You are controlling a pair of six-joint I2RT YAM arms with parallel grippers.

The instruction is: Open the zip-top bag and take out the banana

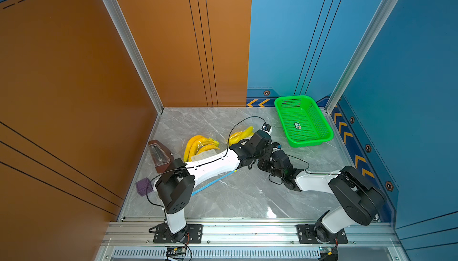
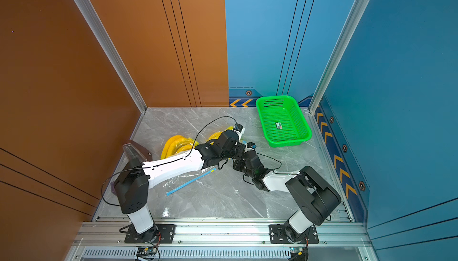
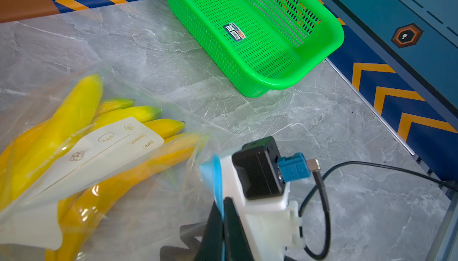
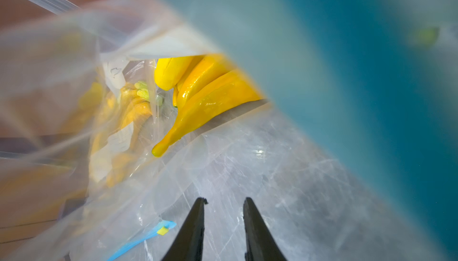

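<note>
In the left wrist view, a clear zip top bag (image 3: 171,194) with a white label holds several yellow bananas (image 3: 138,165). My left gripper is shut on the bag's thin blue zip edge (image 3: 217,177), which rises from between its fingers. The right wrist view has a blurred blue strip (image 4: 372,99) and clear film close in front of the camera. Beyond the film lie bananas (image 4: 214,94). My right gripper is part open, with only the grey table showing between its fingertips. From above, the two grippers meet and hide the bag's mouth.
A green basket (image 1: 305,140) stands empty at the back right. Left of the held bag lies another bunch of bananas (image 1: 196,146), with a blue strip (image 1: 213,183) in front. A brown box (image 1: 160,156) and purple block (image 1: 143,186) sit far left. The front middle table is clear.
</note>
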